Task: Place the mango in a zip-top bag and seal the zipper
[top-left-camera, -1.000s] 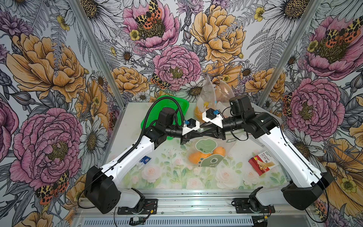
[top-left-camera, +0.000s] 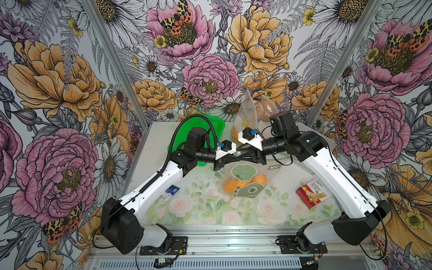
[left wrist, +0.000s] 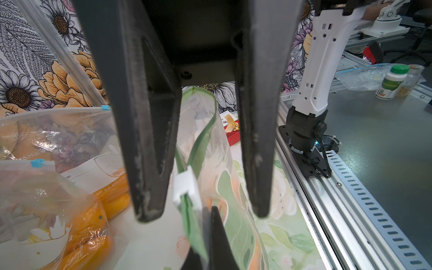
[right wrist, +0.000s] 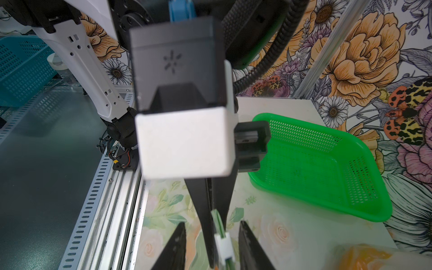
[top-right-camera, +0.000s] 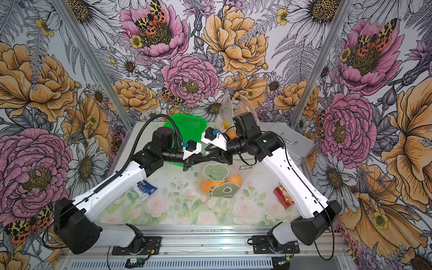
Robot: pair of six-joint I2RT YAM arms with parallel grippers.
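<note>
A clear zip bag with green print (top-left-camera: 244,173) holds orange mangoes (top-left-camera: 231,185) at the middle of the table. Both grippers meet at its top edge, where a white zipper slider (left wrist: 186,184) sits on a green strip (left wrist: 198,144). My left gripper (top-left-camera: 227,158) is shut at the bag's top; in the left wrist view the strip and slider show at its fingertips. My right gripper (top-left-camera: 247,158) reaches in from the right, its fingers apart on either side of the bag's top edge, partly hidden by the other gripper in the top views.
A green basket stands at back left. More filled bags (top-left-camera: 245,112) stand at back right. A red packet (top-left-camera: 310,193) lies at front right, a blue packet (top-left-camera: 171,191) at front left. The table's front is fairly clear.
Both grippers have shifted slightly to the left along with the top of the bag; the bag has moved a little with them.
</note>
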